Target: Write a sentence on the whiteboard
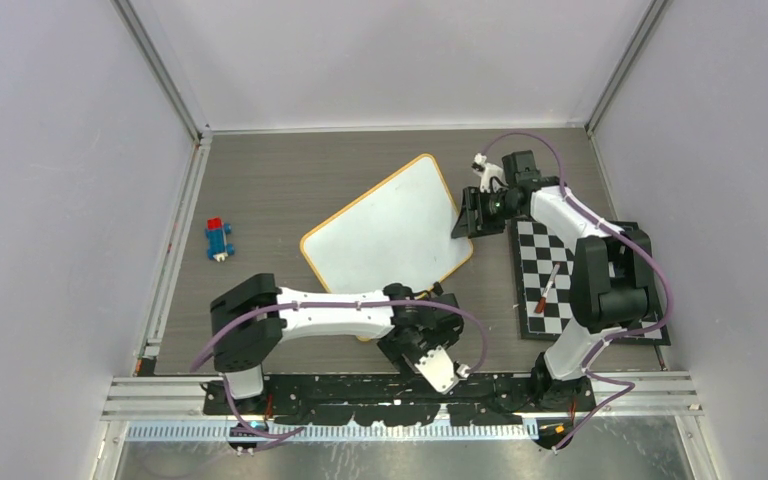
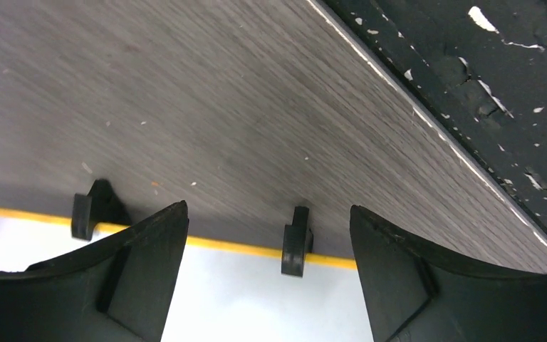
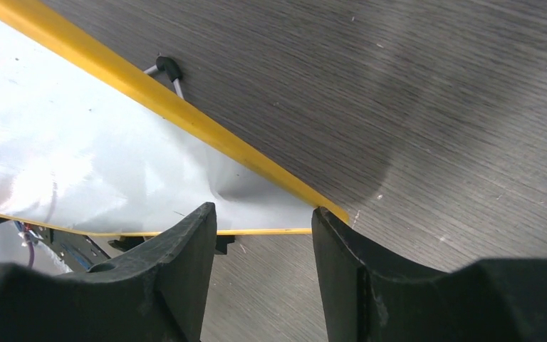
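Observation:
A whiteboard [image 1: 375,225] with a yellow rim lies at a slant in the middle of the table. My left gripper is open over its lower edge, where one black clip shows between the fingers in the left wrist view and another outside the left finger; in the top view the left arm covers part of that edge. My right gripper [image 1: 468,225] is at the board's right corner. In the right wrist view its fingertips [image 3: 325,224] stand apart at the yellow rim [image 3: 249,153], with board seen between them.
A checkerboard tray [image 1: 535,250] with a white-and-red pen-like item [image 1: 548,288] lies at the right, under the right arm. A blue toy [image 1: 217,240] sits at the left. The back-left table is clear.

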